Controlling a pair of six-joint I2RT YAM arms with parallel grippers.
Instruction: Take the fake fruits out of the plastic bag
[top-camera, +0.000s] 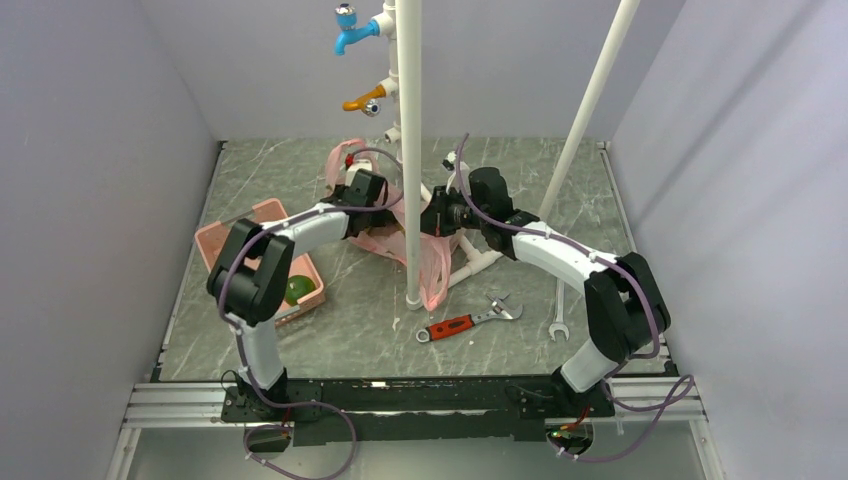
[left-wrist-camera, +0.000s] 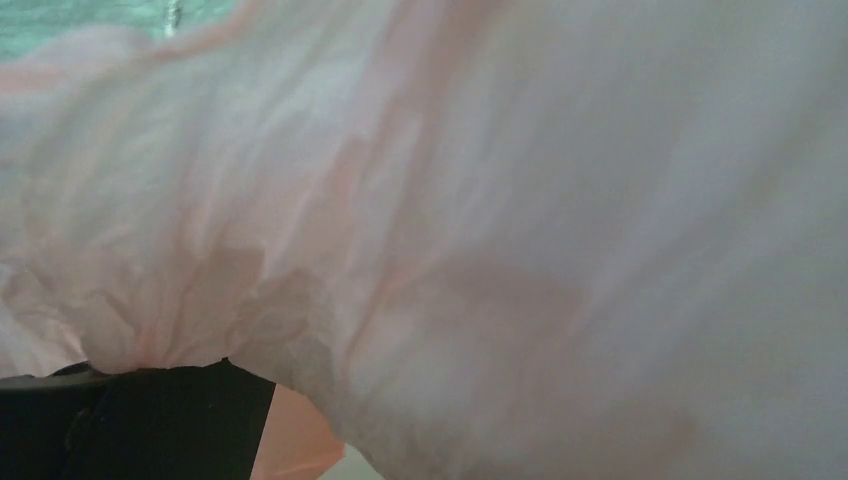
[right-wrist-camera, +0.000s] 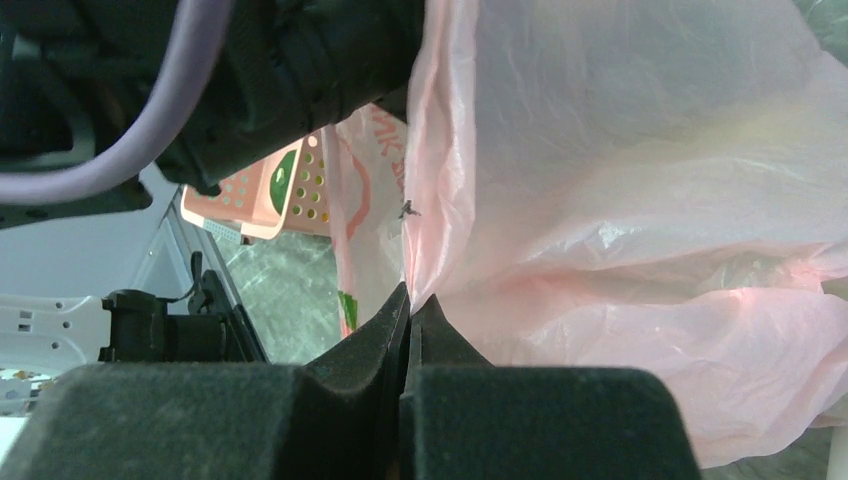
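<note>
The thin pink plastic bag (top-camera: 436, 272) lies around the foot of the white upright pipe, pulled open between both arms. My left gripper (top-camera: 381, 219) reaches into its left side, its tips hidden by plastic in the top view. Crumpled film fills the left wrist view, where one dark finger (left-wrist-camera: 150, 425) shows at the lower left; the fingers stand open. On the right, my gripper is shut on a gathered edge of the bag. Any fruit inside is hidden by the plastic. A green fruit (top-camera: 299, 289) rests in the pink basket (top-camera: 270, 209).
The white pipe (top-camera: 413, 130) rises between the arms, crossing the bag. A red-handled wrench (top-camera: 452, 327) lies in front of it, and a steel spanner (top-camera: 559, 325) to the right. Taps (top-camera: 362, 34) stick out at the back. Front left of the table holds the pink basket.
</note>
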